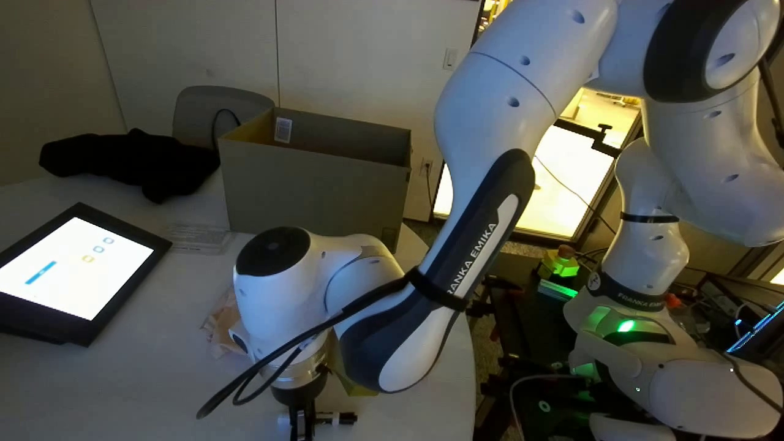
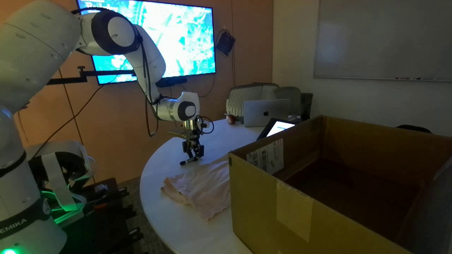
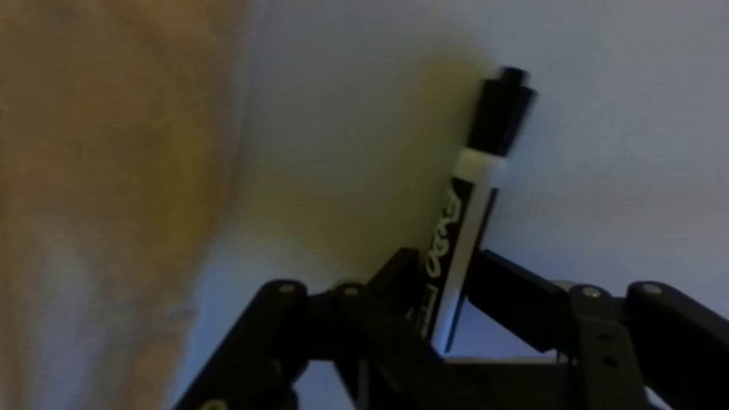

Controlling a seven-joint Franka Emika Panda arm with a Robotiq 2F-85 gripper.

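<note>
A black-and-white marker (image 3: 454, 236) lies between the two fingers of my gripper in the wrist view, its black-capped end pointing away. Both finger pads stand close against its sides; blur hides whether they press on it. From exterior view 2, the gripper (image 2: 193, 153) points down at the white table, with the marker (image 2: 188, 161) low at its fingertips. Exterior view 1 shows the marker (image 1: 336, 418) sticking out to the right of the gripper (image 1: 301, 422), whose tips are cut off by the frame's lower edge.
A crumpled pinkish cloth (image 2: 201, 186) lies beside the gripper. Next to it stands a large open cardboard box (image 2: 271, 203). A lit tablet (image 1: 73, 268) occupies the table's left side in exterior view 1. Bare table (image 1: 147, 389) shows between tablet and gripper.
</note>
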